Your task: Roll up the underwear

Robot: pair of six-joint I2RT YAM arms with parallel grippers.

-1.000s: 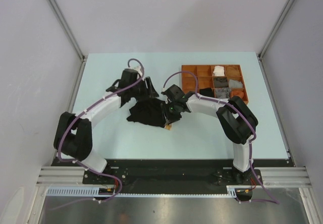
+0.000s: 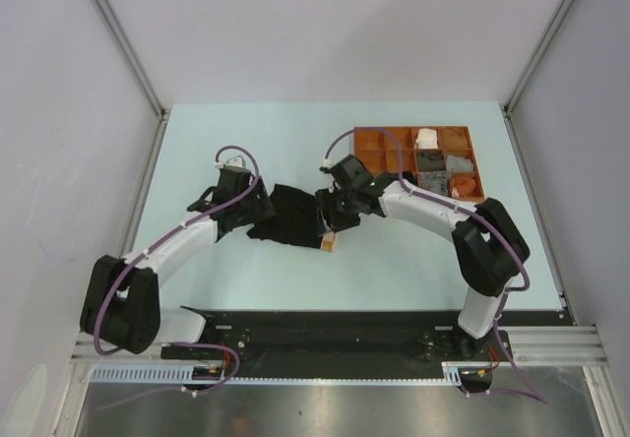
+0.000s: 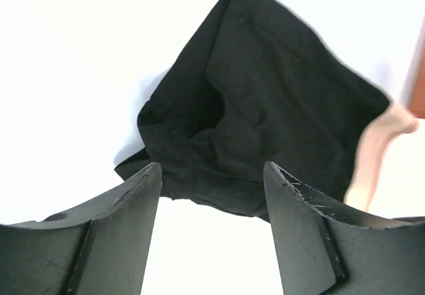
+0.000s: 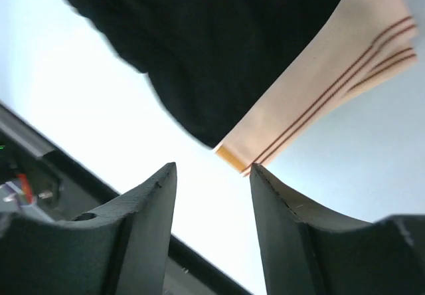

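The black underwear [image 2: 285, 218] lies spread and crumpled on the white table, its tan striped waistband [image 4: 299, 102] along the right side. My left gripper [image 2: 251, 216] hangs over its left part; in the left wrist view its open fingers [image 3: 119, 242] are empty, with the cloth beyond them. My right gripper [image 2: 330, 222] is over the waistband end; in the right wrist view its fingers [image 4: 285, 242] are apart with nothing seen between them, just short of the waistband's lower corner.
An orange compartment box [image 2: 384, 142] with folded cloths stands at the back right. The table [image 2: 197, 142] is clear at left and front, where a dark edge runs.
My left gripper has moved left, toward the cloth's left side. The right arm has shifted slightly to the right, and more of the waistband end shows in the top view.
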